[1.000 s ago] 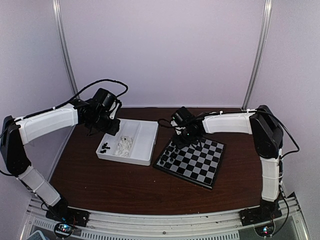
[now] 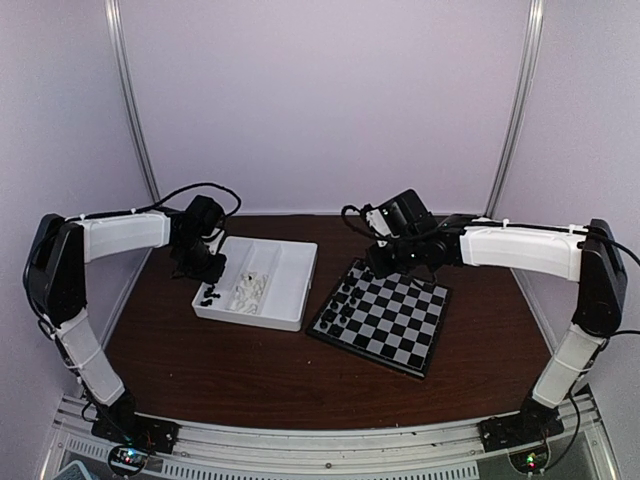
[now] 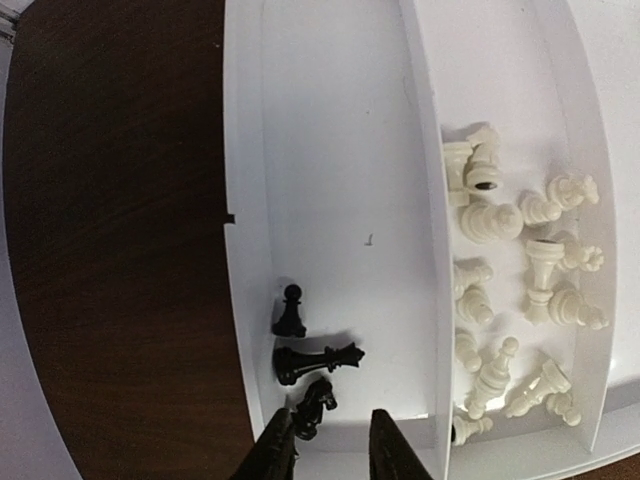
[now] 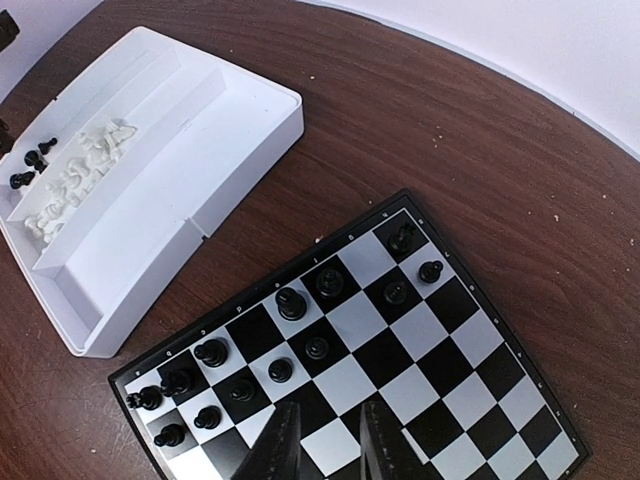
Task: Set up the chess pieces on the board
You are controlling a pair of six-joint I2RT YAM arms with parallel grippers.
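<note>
My left gripper hangs over the left compartment of the white tray [image 3: 240, 150], fingers apart and empty. Below it lie a black pawn [image 3: 290, 315], a black piece with a crown [image 3: 310, 365] and a black knight [image 3: 315, 405]; white pieces [image 3: 490, 220] fill the middle compartment. The chessboard [image 4: 470, 395] carries several upright black pieces [image 4: 292, 304] in rows along one side, with some squares among them empty. My right gripper is above the board, open with nothing visible between its fingers.
The tray sits left of the board, with a strip of bare wooden table [image 2: 270, 370] in front. The tray's largest compartment [image 4: 170, 220] is empty. Pale walls surround the table at back and sides.
My right gripper has risen from the black pieces on the board and shifted right. My left gripper has moved left and down toward the tray's black pieces.
</note>
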